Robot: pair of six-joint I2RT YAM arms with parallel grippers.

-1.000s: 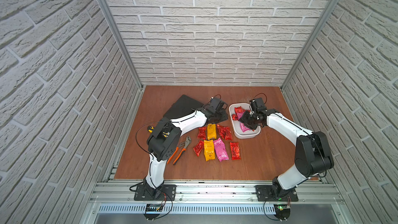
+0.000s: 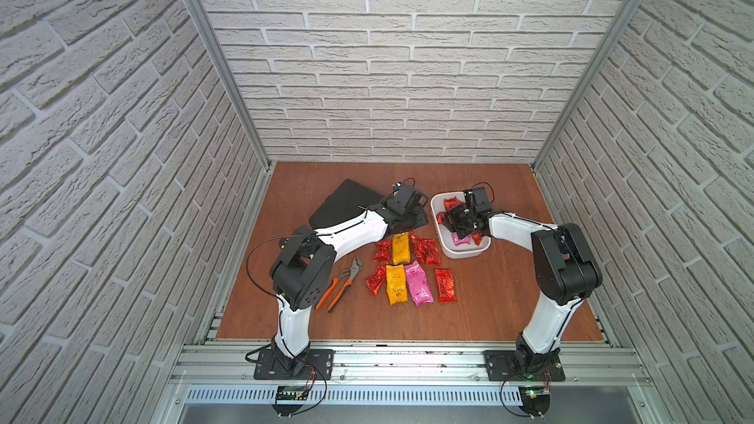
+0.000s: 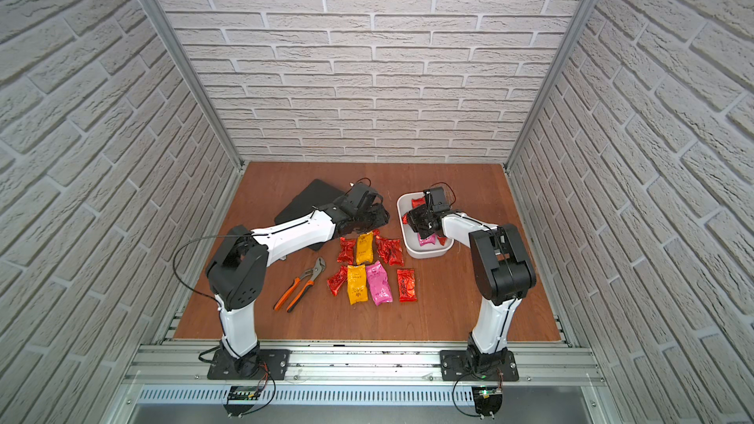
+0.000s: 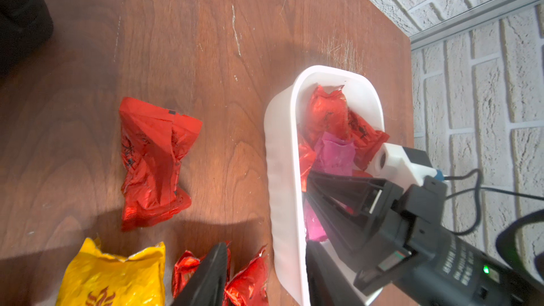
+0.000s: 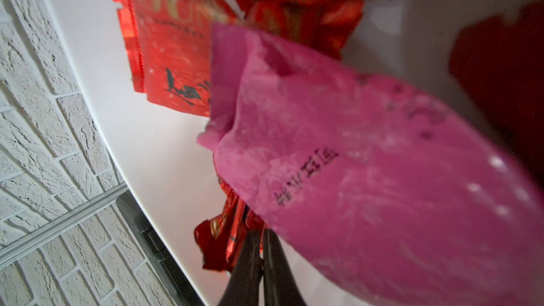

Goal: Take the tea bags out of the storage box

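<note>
The white storage box (image 2: 485, 246) stands right of the table's middle, with several red tea bags (image 4: 328, 110) and a pink one (image 5: 340, 153) inside. Reaching into it from the right is my right gripper. Its fingertips are close together near a crumpled red tea bag (image 5: 212, 243) by the box wall; whether they pinch it is unclear. My left gripper hangs left of the box, its fingers apart and nothing held. Below it show a red tea bag (image 4: 150, 164) and a yellow one (image 4: 116, 277) on the table.
Several red, yellow and pink tea bags lie front of centre. Orange-handled pliers (image 2: 339, 284) are at the front left, and a black flat item (image 2: 343, 202) lies behind the left arm. The front right table is bare.
My right gripper has moved left and deeper into the box. The left arm has drifted a little left.
</note>
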